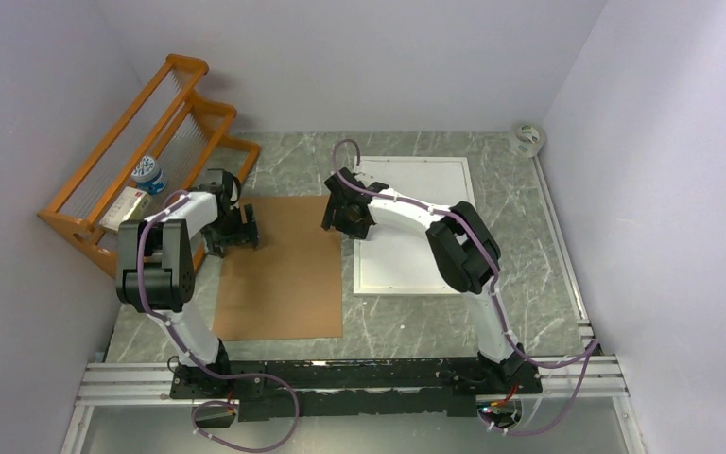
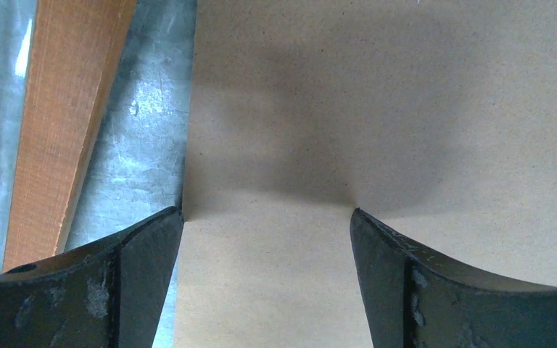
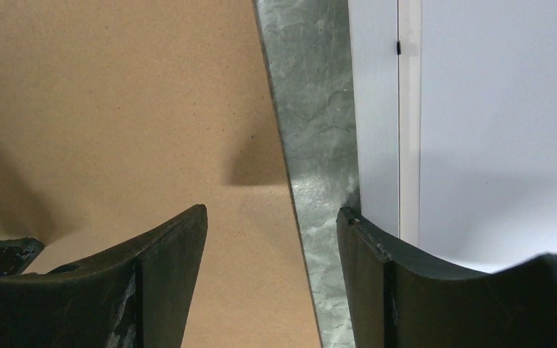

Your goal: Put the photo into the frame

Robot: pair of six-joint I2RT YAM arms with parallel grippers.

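A plain brown board [image 1: 280, 284] lies flat on the grey marbled table, left of centre. To its right lies the white frame [image 1: 418, 295], partly covered by the right arm; no separate photo can be made out. My left gripper stands open over the board's left edge, one finger on either side of that edge. My right gripper is apart over the board's right edge, with its left finger above the board and its right finger close to the frame's border. Nothing shows held between either pair of fingers.
A wooden rack [image 1: 142, 132] with a blue-and-white jar [image 1: 148, 175] and a pale box [image 1: 126, 209] stands close to the left arm. A roll of tape [image 1: 527, 139] sits at the back right. Bare table shows right of the frame.
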